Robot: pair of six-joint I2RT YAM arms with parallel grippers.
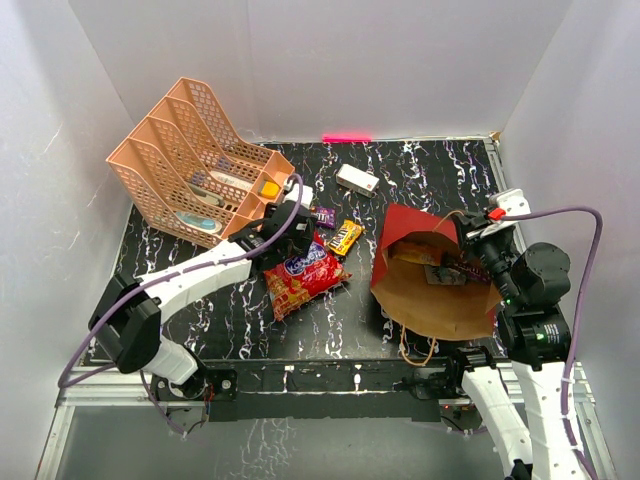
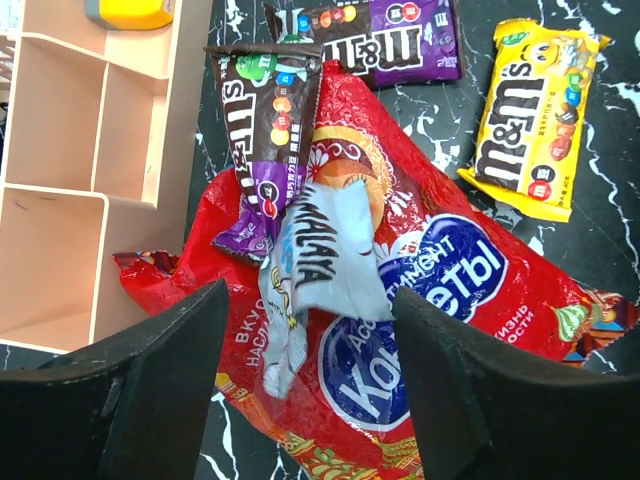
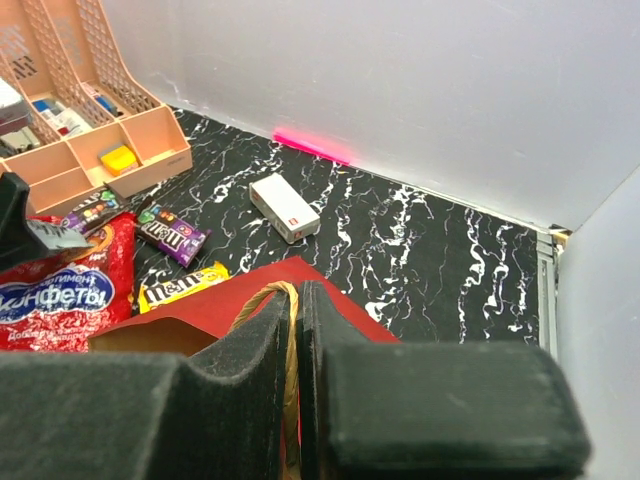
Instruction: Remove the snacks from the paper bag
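Observation:
My left gripper is open above the red candy bag [image 2: 470, 260]; a silver-blue wrapped snack [image 2: 335, 250] lies between and just ahead of its spread fingers, and whether it touches them I cannot tell. A brown M&M's pack [image 2: 268, 125] rests on the red bag's edge. Beyond it are another brown M&M's pack [image 2: 385, 42] and a yellow one [image 2: 540, 115]. The paper bag [image 1: 440, 300], red outside and brown inside, stands on the right with its mouth toward the front; several snacks [image 1: 445, 270] show inside. My right gripper is shut on its twisted handle [image 3: 291, 370].
A peach divided basket [image 1: 190, 160] stands at the back left, close to my left gripper, holding a few small items. A small white box [image 1: 357, 180] lies toward the back. Bare black marbled table surrounds it.

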